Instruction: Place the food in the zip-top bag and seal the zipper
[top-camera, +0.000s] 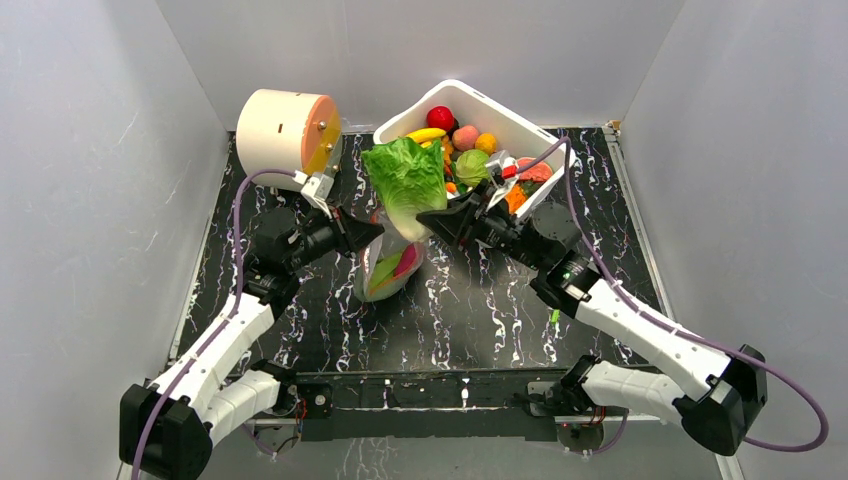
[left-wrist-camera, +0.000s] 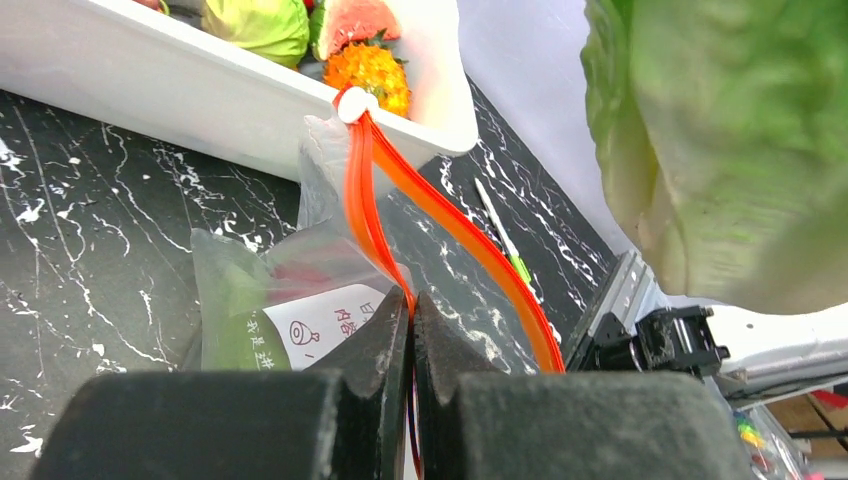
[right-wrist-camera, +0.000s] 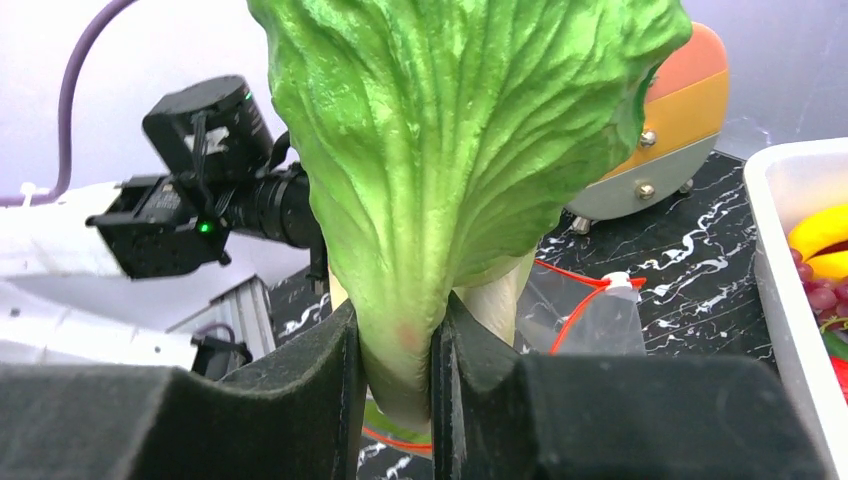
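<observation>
A leafy green lettuce (top-camera: 405, 180) hangs in my right gripper (top-camera: 425, 222), which is shut on its pale stem end; in the right wrist view the lettuce (right-wrist-camera: 440, 170) stands leaves up between the fingers. Below it is the clear zip top bag (top-camera: 390, 268), its mouth parted, with a green leafy item and a magenta item (top-camera: 405, 260) inside. My left gripper (top-camera: 378, 232) is shut on the bag's rim. Its fingertips pinch the orange zipper strip (left-wrist-camera: 365, 200) in the left wrist view, where a white slider (left-wrist-camera: 355, 104) sits at the strip's far corner.
Behind the bag stands a white bin (top-camera: 505, 118) of toy fruit and vegetables. A cream and orange drum (top-camera: 285, 140) is at the back left. A green-tipped pen (left-wrist-camera: 505, 230) lies on the right; the front table is clear.
</observation>
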